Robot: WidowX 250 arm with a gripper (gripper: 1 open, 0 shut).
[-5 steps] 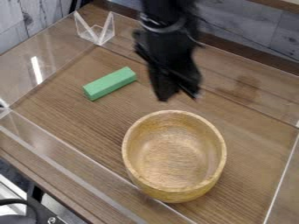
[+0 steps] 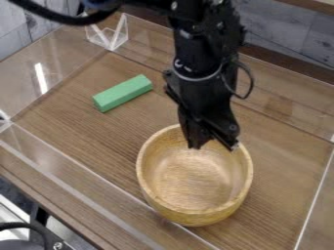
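The black gripper [image 2: 198,135] hangs at the centre, its tip low over the back rim of a round tan bowl [image 2: 193,186]; it appears shut, with nothing visible between its fingers. The bowl looks empty. A green block [image 2: 123,93] lies to the upper left of the bowl, apart from the gripper.
A clear plastic object [image 2: 107,31] stands at the back left. The wooden table [image 2: 72,146] is clear to the left and right of the bowl. Black cables lie at the lower left corner, off the table's edge.
The arm has moved right and down toward the bowl's back rim. The bowl and green block have stayed where they were.
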